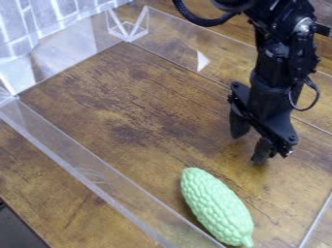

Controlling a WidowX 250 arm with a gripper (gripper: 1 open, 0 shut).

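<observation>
The black gripper (249, 138) hangs on the right side of the camera view, low over the wooden surface, its two fingers pointing down and apart with nothing visible between them. A pale green, bumpy bitter-melon-like object (216, 205) lies at the bottom, below and left of the gripper, apart from it.
Clear plastic walls (104, 174) border the wooden board (116, 107) on the left, back and right. A white gridded object (39, 21) stands at the top left. The middle and left of the board are free.
</observation>
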